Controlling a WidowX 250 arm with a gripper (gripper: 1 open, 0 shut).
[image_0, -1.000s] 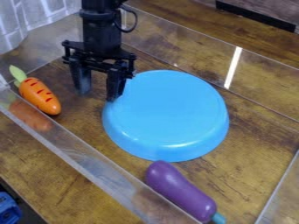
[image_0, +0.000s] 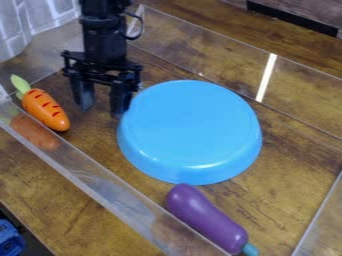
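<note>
My black gripper (image_0: 102, 90) is low over the wooden table at the upper left, beside a large blue round lid or dish (image_0: 189, 130) lying upside down. Nothing is between its open fingers. A toy carrot (image_0: 43, 105) lies to the left of the gripper, and a purple toy eggplant (image_0: 207, 218) lies at the lower right.
A clear plastic barrier (image_0: 114, 190) runs diagonally across the lower left foreground. The wooden table (image_0: 294, 130) is otherwise bare on the right, with a short white strip (image_0: 266, 76) near the upper right.
The gripper has shifted slightly left and up, away from the blue object. The other objects look unmoved.
</note>
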